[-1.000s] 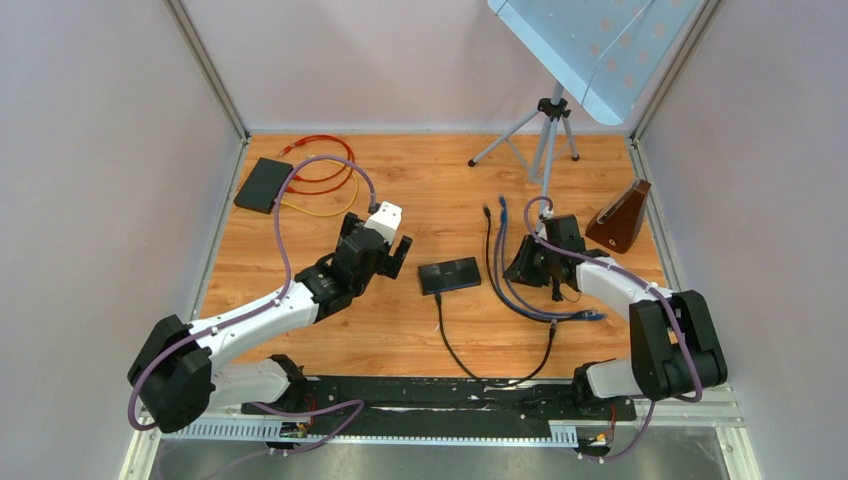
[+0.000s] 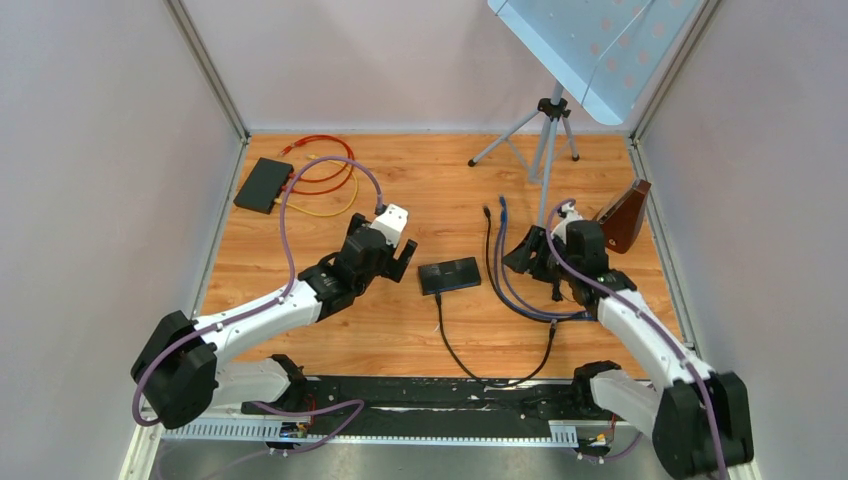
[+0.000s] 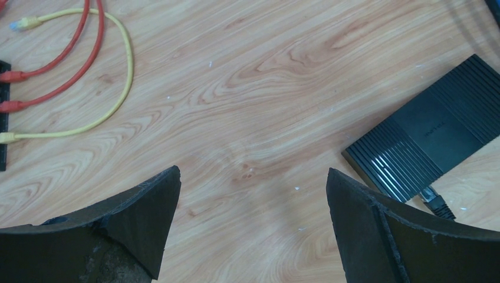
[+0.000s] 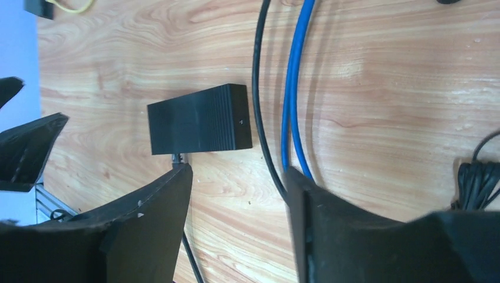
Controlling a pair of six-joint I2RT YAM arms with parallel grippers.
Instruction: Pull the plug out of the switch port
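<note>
The small black switch [image 2: 449,275] lies mid-table, with a dark cable's plug in a port on its near side; in the right wrist view the switch [image 4: 197,121] has that cable running down from it. My left gripper [image 2: 384,240] hangs open left of the switch, its black fingers empty in its wrist view [image 3: 253,206]. My right gripper [image 2: 528,255] is above the blue and black cables right of the switch, its fingers apart [image 4: 237,194] with no object seen held; the right finger is blurred.
A black box [image 2: 263,185] with red and yellow cables sits back left. A tripod [image 2: 548,140] and a brown wedge [image 2: 620,215] stand back right. A bundled black cable [image 4: 476,183] lies under the right arm.
The right arm has changed pose, its gripper lifting and the elbow shifting toward the front right. My left gripper has moved slightly to the right.
</note>
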